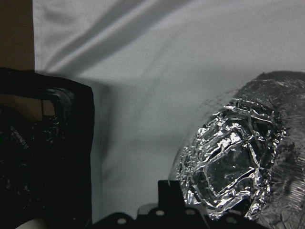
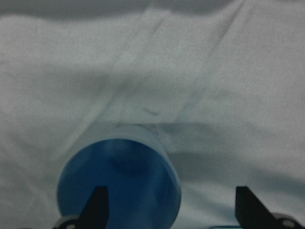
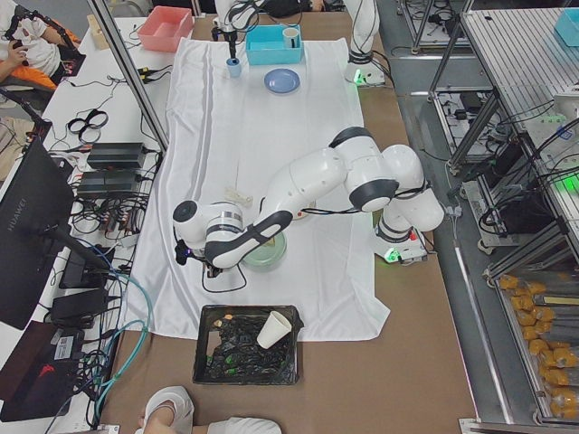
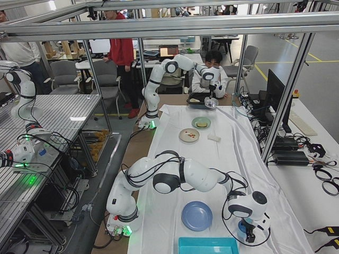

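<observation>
A blue cup [image 2: 119,181] sits on the white cloth; in the right wrist view my right gripper is open over it, one finger across the cup, the other outside. The same cup [image 3: 233,68] is at the far end in the camera left view. My left gripper [image 3: 194,256] hangs near the green plate [image 3: 267,253]; in the left wrist view its fingertips are dark at the bottom beside a crinkled foil-covered object [image 1: 233,152], and whether they are open is unclear. A blue plate [image 4: 197,215] lies near the right arm.
A turquoise bin [image 4: 207,245] stands beside the blue plate. A black tray [image 3: 244,348] holding a white cup [image 3: 274,328] is at the near end. A beige plate [image 4: 189,135] lies beside the green one. The cloth between has free room.
</observation>
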